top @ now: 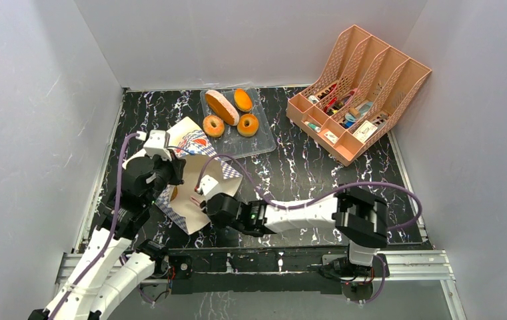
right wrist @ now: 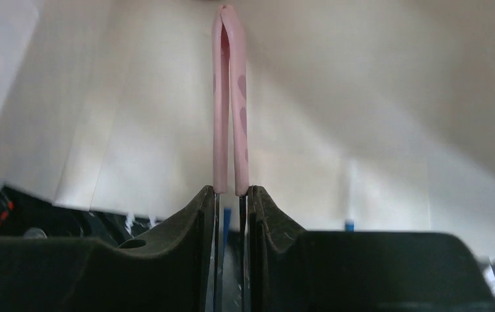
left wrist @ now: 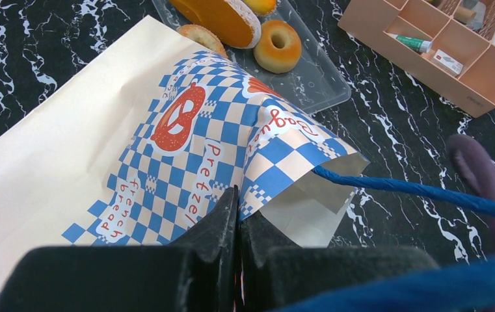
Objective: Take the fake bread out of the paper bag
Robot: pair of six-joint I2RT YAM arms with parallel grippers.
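Observation:
The checked paper bag [left wrist: 186, 130] lies at the left of the table, its mouth facing right. My left gripper is shut at the bag's upper edge; whether paper is between its fingers is unclear. My right gripper, holding long pink-covered tongs [right wrist: 238, 117], reaches low into the bag's mouth over the cream paper [right wrist: 361, 97]; the tongs' arms look nearly together, with a narrow gap. A small orange piece [top: 174, 193] shows inside the bag, mostly hidden.
A clear tray [top: 260, 143] at the back holds several bread pieces, including a bagel [top: 248, 125] and a long loaf [top: 221, 105]. A peach organizer [top: 344, 153] stands at the back right. The middle right of the table is clear.

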